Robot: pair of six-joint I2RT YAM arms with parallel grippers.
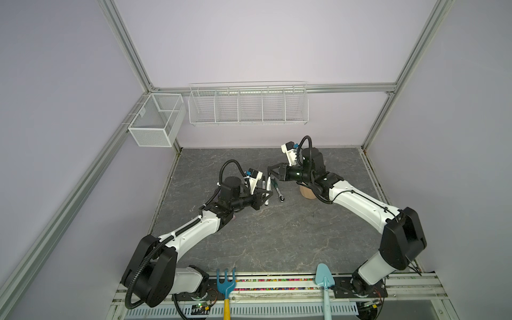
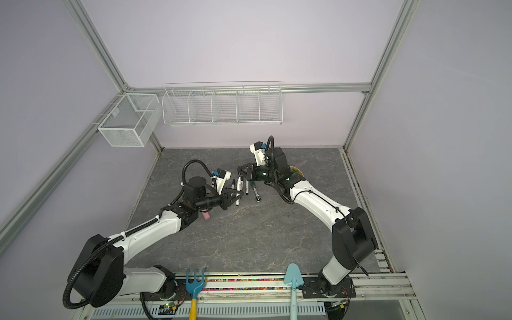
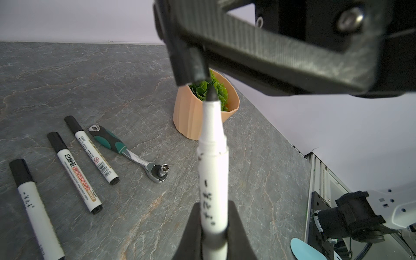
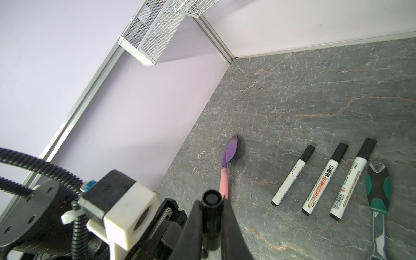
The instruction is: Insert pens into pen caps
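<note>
An uncapped white marker (image 3: 212, 182) stands upright, black tip up, in my left gripper, which is shut on it. In the right wrist view, a black pen cap (image 4: 212, 216) is held upright in my shut right gripper. The marker's tip sits just below the right gripper's dark fingers in the left wrist view; whether it lines up with the cap I cannot tell. Several capped markers (image 4: 320, 182) lie side by side on the grey table.
A ratchet (image 3: 138, 160) lies beside the markers, with a potted plant (image 3: 190, 117) to the right of it. A purple and pink spoon (image 4: 229, 151) lies to the left. Wire baskets (image 1: 248, 106) hang on the back wall. The front of the table is clear.
</note>
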